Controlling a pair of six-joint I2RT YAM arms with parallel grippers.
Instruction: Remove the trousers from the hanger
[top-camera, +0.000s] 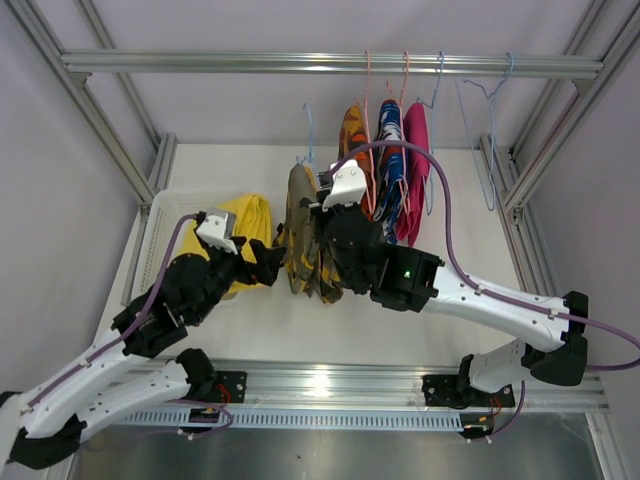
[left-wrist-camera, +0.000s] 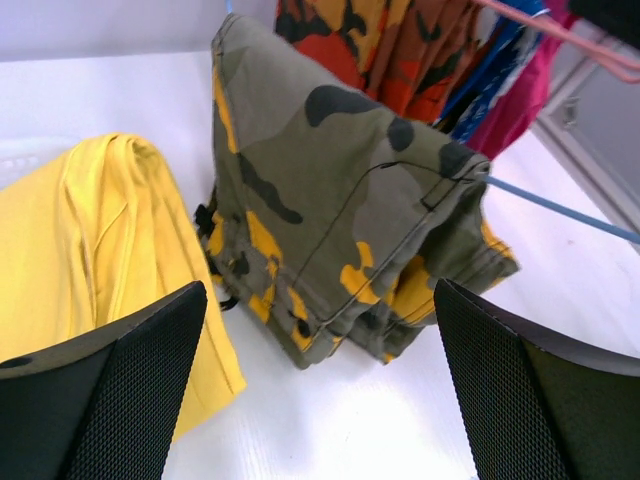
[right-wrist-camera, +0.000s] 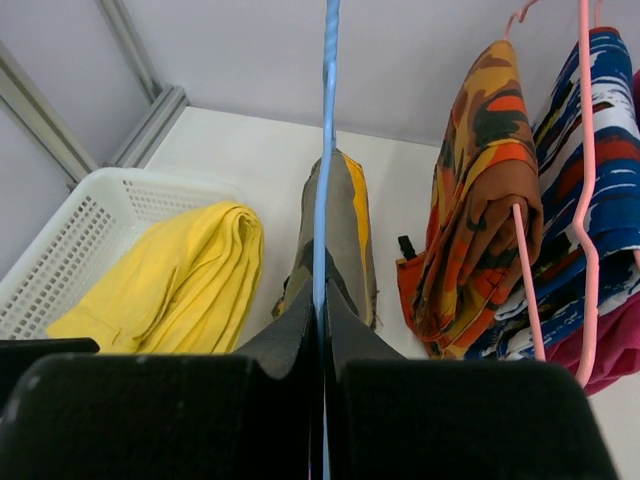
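Olive camouflage trousers (top-camera: 300, 230) (left-wrist-camera: 330, 200) (right-wrist-camera: 350, 220) hang over a blue hanger (right-wrist-camera: 325, 180) (left-wrist-camera: 560, 205), lifted off the rail and low above the white floor. My right gripper is shut on that hanger's thin wire, which runs upward from between its fingers. My left gripper (top-camera: 265, 260) is open, just left of the trousers and facing them, with nothing between its fingers.
Yellow cloth (top-camera: 250, 215) lies in a white basket (top-camera: 165, 225) at left. Several garments on hangers, among them orange camouflage (right-wrist-camera: 475, 190), blue patterned (right-wrist-camera: 590, 110) and pink (top-camera: 415, 140), hang from the rail (top-camera: 230, 62) at right. The front floor is clear.
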